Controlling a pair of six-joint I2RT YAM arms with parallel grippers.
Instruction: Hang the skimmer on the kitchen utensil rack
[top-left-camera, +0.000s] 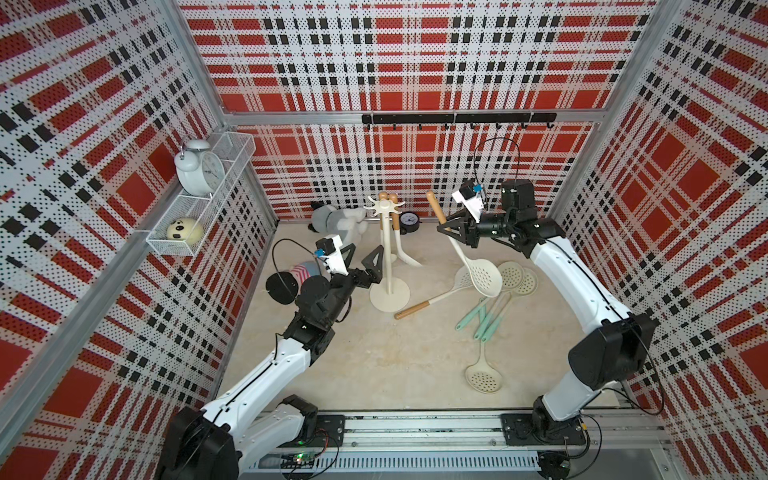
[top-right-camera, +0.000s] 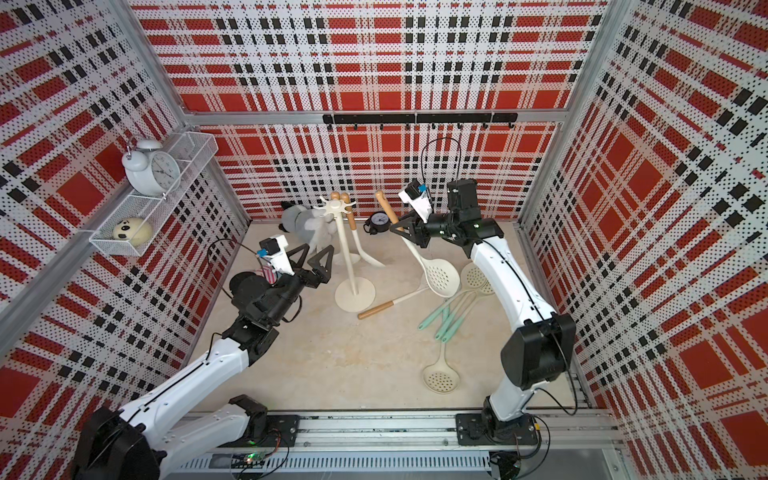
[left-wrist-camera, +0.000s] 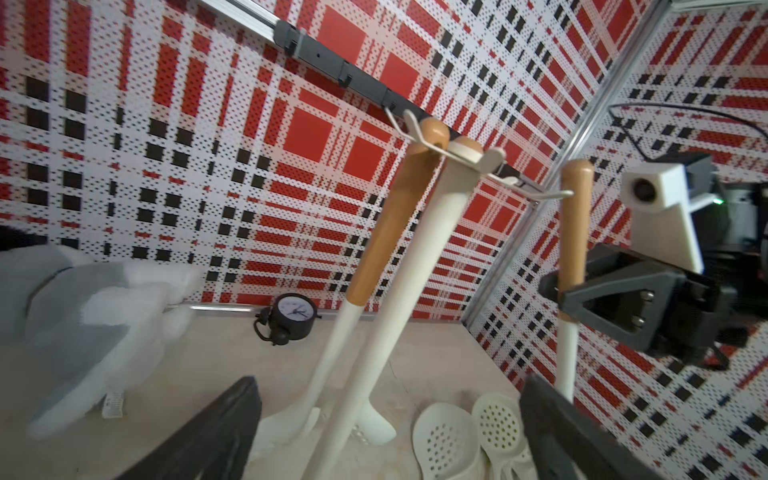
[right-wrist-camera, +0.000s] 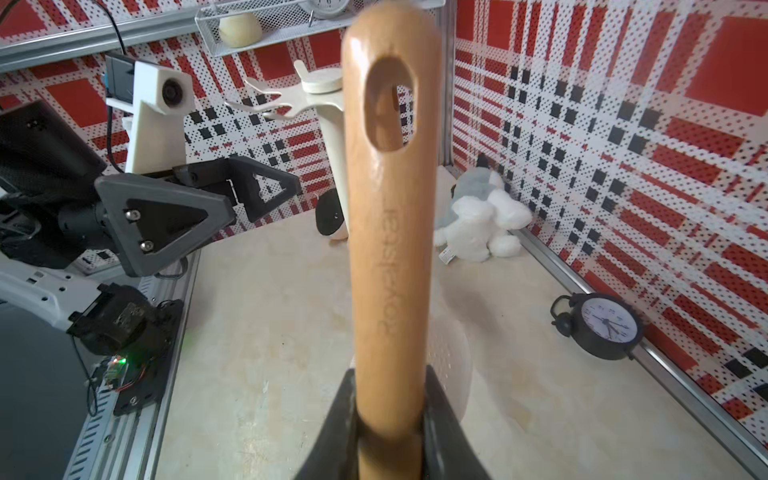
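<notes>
The skimmer (top-left-camera: 485, 277), white with a perforated bowl and a wooden handle, hangs tilted in the air to the right of the rack. My right gripper (top-left-camera: 450, 227) is shut on its handle, whose slotted end (right-wrist-camera: 389, 104) fills the middle of the right wrist view. The cream utensil rack (top-left-camera: 387, 248) stands upright on a round base, with hooks (top-right-camera: 334, 208) at its top; several wooden-handled utensils (left-wrist-camera: 396, 216) hang from its back side. Left of the rack stem, my left gripper (top-left-camera: 373, 264) stands open with nothing between its fingers.
Another wooden-handled utensil (top-left-camera: 412, 309) lies right of the rack base. Several green-handled utensils (top-left-camera: 489, 323) and a skimmer (top-left-camera: 484, 377) lie at the right. A plush toy (top-left-camera: 337, 221) and a small black clock (top-left-camera: 409, 221) sit behind. The front middle is clear.
</notes>
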